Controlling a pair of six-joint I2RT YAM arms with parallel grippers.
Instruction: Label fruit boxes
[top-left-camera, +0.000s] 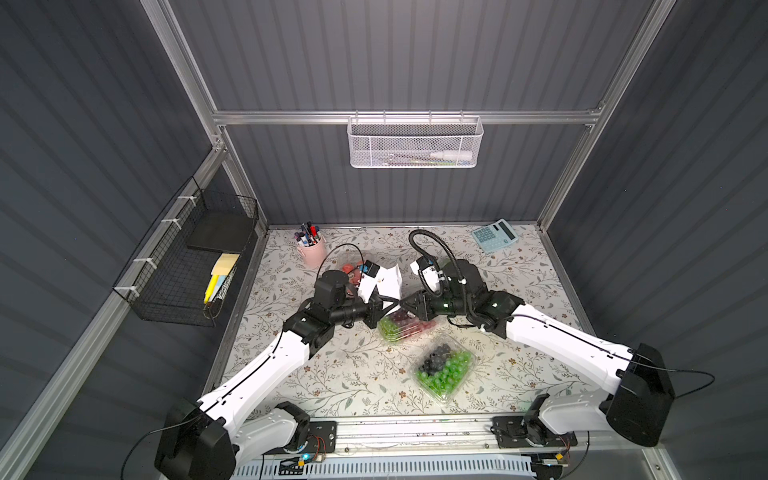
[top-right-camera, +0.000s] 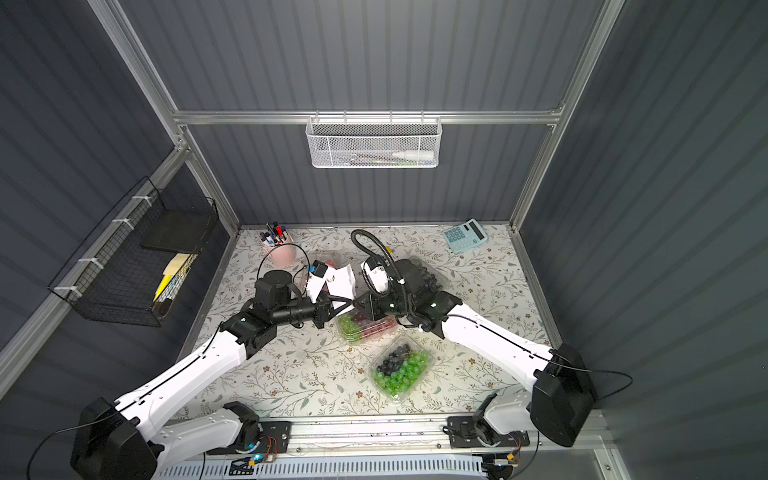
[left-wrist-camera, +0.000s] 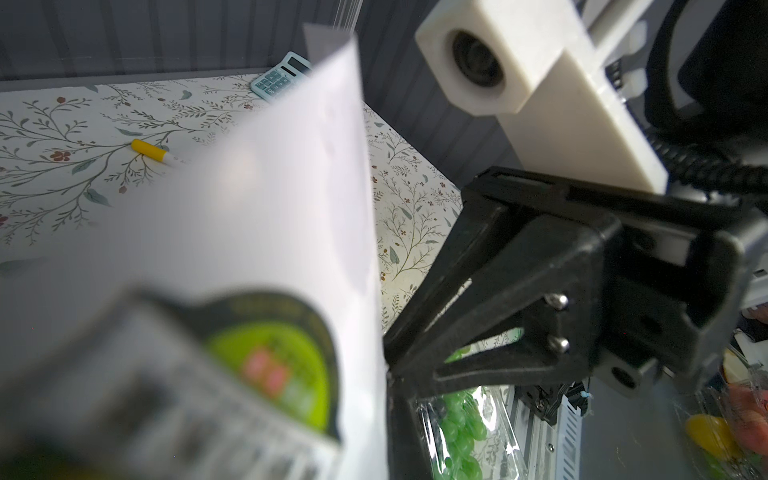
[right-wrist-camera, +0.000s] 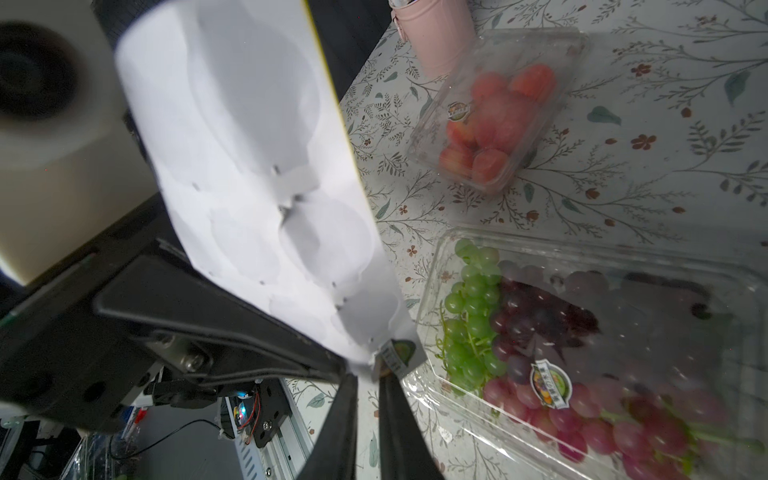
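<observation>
Both arms meet over the middle of the table. My left gripper (top-left-camera: 388, 304) is shut on a white label sheet (top-left-camera: 385, 280), which mostly has empty outlines on its face and a green label at its lower part in the right wrist view. My right gripper (top-left-camera: 406, 306) is at the sheet's lower end; whether its fingers are open or shut is unclear. Below are a box of green and red grapes (right-wrist-camera: 520, 336) with a label (right-wrist-camera: 550, 385) on its lid, a labelled box of peaches (right-wrist-camera: 504, 112), and a box of green and black grapes (top-left-camera: 444, 368).
A pink pen cup (top-left-camera: 312, 256) stands at the back left, a calculator (top-left-camera: 494, 235) at the back right. A yellow marker (left-wrist-camera: 150, 150) lies on the table. A black wire basket (top-left-camera: 176, 280) and a white basket (top-left-camera: 412, 148) hang on the walls. The table's front corners are fairly clear.
</observation>
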